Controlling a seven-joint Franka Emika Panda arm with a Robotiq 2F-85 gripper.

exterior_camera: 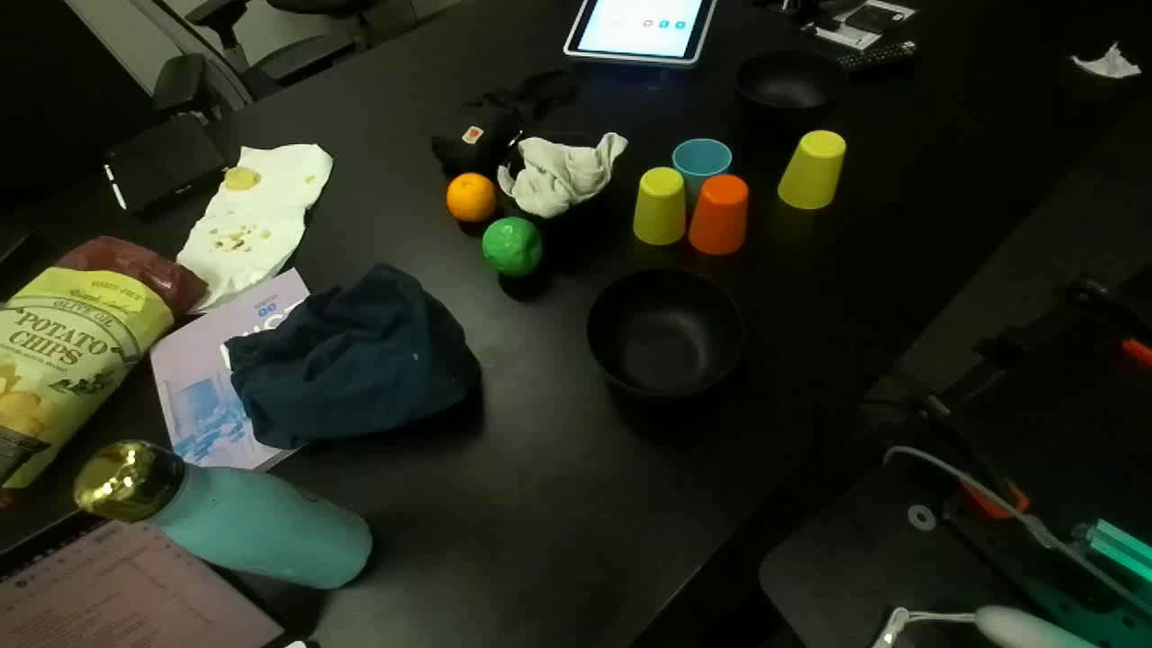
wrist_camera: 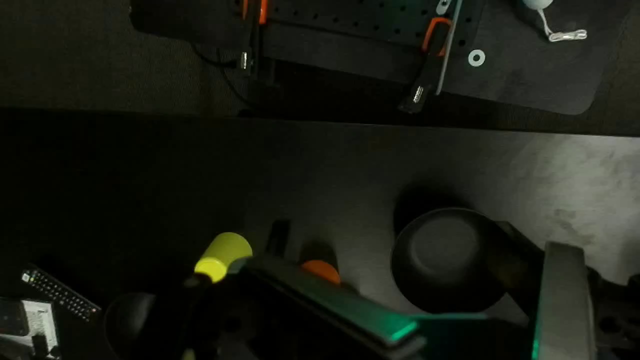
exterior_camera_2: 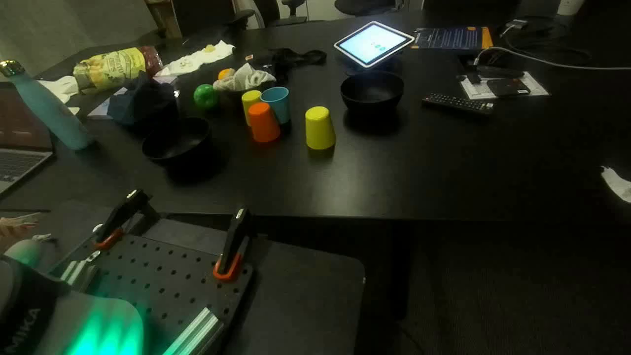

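In the wrist view my gripper stands open, its dark fingers far apart, with nothing held between them. A black bowl (wrist_camera: 447, 255) shows below, near the right finger. Three cups stand upside down: an orange cup (exterior_camera: 718, 216), a yellow cup (exterior_camera: 660, 206) touching it, and another yellow cup (exterior_camera: 813, 171) apart to the right. A blue cup (exterior_camera: 702, 162) stands upright behind the first two. Farther back is a second black bowl (exterior_camera_2: 372, 94). A pale cloth (exterior_camera: 562, 173) lies over a dark bowl, beside an orange (exterior_camera: 472, 198) and a green ball (exterior_camera: 512, 247).
A dark blue cloth item (exterior_camera: 351, 356), a chips bag (exterior_camera: 76, 340) and a teal bottle (exterior_camera: 265, 524) crowd the left. Towards the back are a tablet (exterior_camera_2: 373, 44) and a remote (exterior_camera_2: 458, 103). The table's near right part is clear in exterior view 2.
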